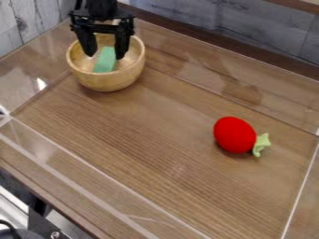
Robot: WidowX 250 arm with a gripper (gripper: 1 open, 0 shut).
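Note:
At the top left of the table, my black gripper is over a round tan bowl, its two fingers reaching down around the bowl's back part, apart and open. Inside the bowl lies a pale green object, just below the fingertips; I cannot tell whether they touch it. A red, rounded object with a light green top lies by itself on the right side of the table.
The wooden tabletop is bare across the middle and front. A pale wall edge runs along the top left, and dark items show at the bottom-left corner off the table.

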